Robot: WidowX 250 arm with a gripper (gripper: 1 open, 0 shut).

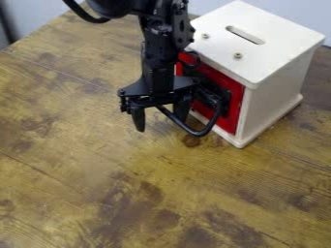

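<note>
My black gripper [153,108] hangs low over the wooden tabletop at the left of a white box [266,76]. The box has a red front panel [227,124], largely hidden behind black parts, with a dark bar or cable looping down from it beside my gripper. A slot and two screws show on the box's top. Whether the fingers are open or shut is hard to tell among the dark shapes.
Bare wooden tabletop fills the left and front of the view. A pale wall shows at the top left corner. The box takes up the upper right.
</note>
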